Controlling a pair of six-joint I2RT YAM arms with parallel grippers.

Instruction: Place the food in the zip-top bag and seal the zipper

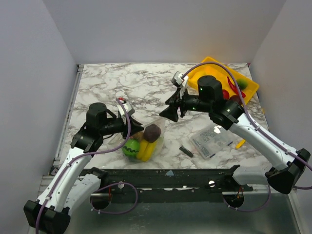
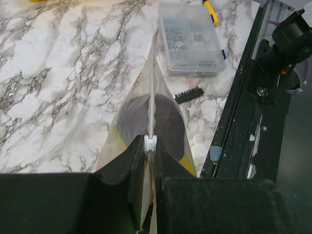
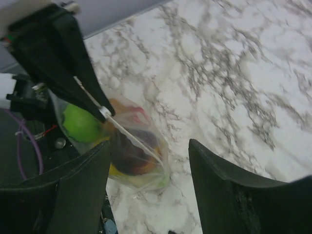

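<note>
The clear zip bag (image 1: pixel 161 127) holds a green watermelon (image 1: pixel 130 148), yellow bananas (image 1: pixel 146 150) and a dark round item (image 1: pixel 152 133). My left gripper (image 1: pixel 137 127) is shut on the bag's top edge at a white zipper slider (image 2: pixel 150 142); the zipper strip runs away from it in the left wrist view. My right gripper (image 1: pixel 173 113) stands open near the bag's far end, and the bag shows between and beyond its fingers in the right wrist view, apart from them.
A yellow bin (image 1: pixel 205 63) with food sits at back right. A clear parts box (image 2: pixel 190 44), a dark comb-like strip (image 1: pixel 186 151) and a yellow tool (image 1: pixel 240 144) lie right of the bag. The back middle is clear.
</note>
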